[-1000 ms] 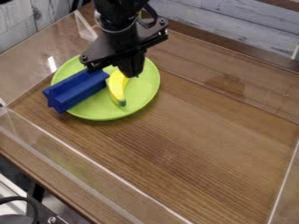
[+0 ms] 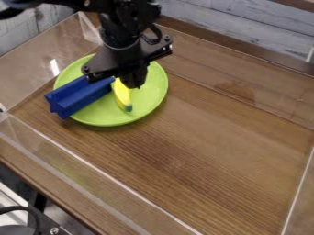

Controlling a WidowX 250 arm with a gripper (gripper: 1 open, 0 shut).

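Note:
A green plate (image 2: pixel 150 101) lies on the wooden table at the upper left. On it are a blue bar-shaped block (image 2: pixel 72 97) along its left side and a yellow banana (image 2: pixel 124 99) near the middle. My black gripper (image 2: pixel 117 72) hangs over the back of the plate, above the block and banana, partly covering the banana's upper end. Whether anything is between its fingers is hard to make out.
The wooden table (image 2: pixel 208 156) is clear to the right and front. A whitish wall stands at the back. A dark cable lies at the lower left edge.
My gripper has shifted slightly down over the plate, covering a bit more of the banana. The plate, block and banana look unmoved.

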